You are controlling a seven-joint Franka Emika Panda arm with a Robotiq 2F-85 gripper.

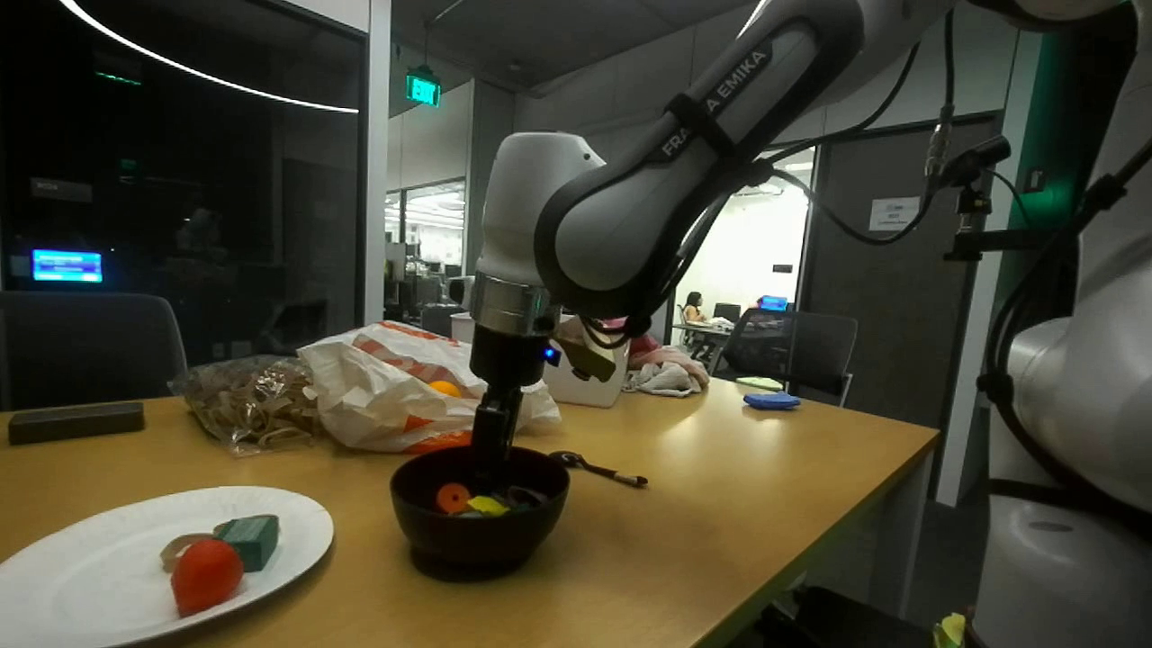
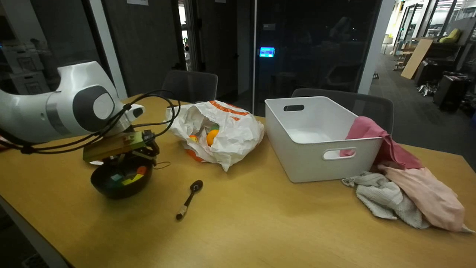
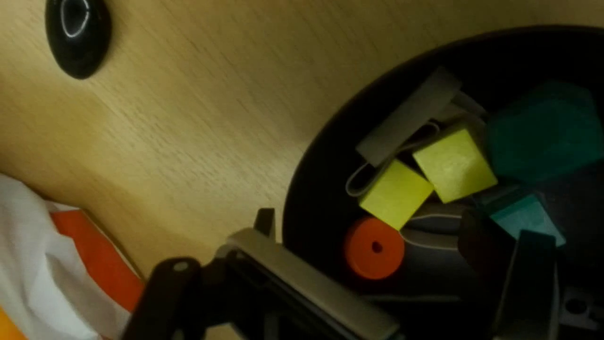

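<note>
A black bowl (image 1: 475,549) stands upright on the table and holds several small things. In the wrist view these include an orange disc (image 3: 373,247), two yellow blocks (image 3: 454,165), a larger dark green block (image 3: 543,133), a smaller teal block (image 3: 529,218) and grey-beige bands (image 3: 410,117). My gripper (image 1: 491,455) points down with its tips at the bowl, partly hidden by the near wall. The fingers (image 3: 531,277) are spread wide: one lies over the bowl's inside, the other across its rim. Nothing shows held between them.
A white plate (image 1: 97,529) carries a red ball (image 1: 206,574) and a green block (image 1: 250,539). Close behind the bowl lies a white-orange bag (image 2: 241,134). A black spoon (image 2: 189,200), a white bin (image 2: 312,165) and cloths (image 2: 424,192) are farther off. The table's front middle is clear.
</note>
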